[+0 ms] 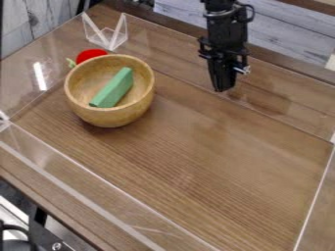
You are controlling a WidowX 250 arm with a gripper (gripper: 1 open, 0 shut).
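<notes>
The black gripper point(222, 75) hangs over the back middle of the wooden table point(197, 167), shut with nothing seen between its fingers. At the left, a wooden bowl point(82, 106) holds a green elongated block point(114, 86). Just behind the bowl lies a red round object point(93, 57) with a small pale green part at its side.
A clear plastic V-shaped stand point(112, 31) stands at the back left. The middle, front and right of the table are clear. A raised edge runs along the back.
</notes>
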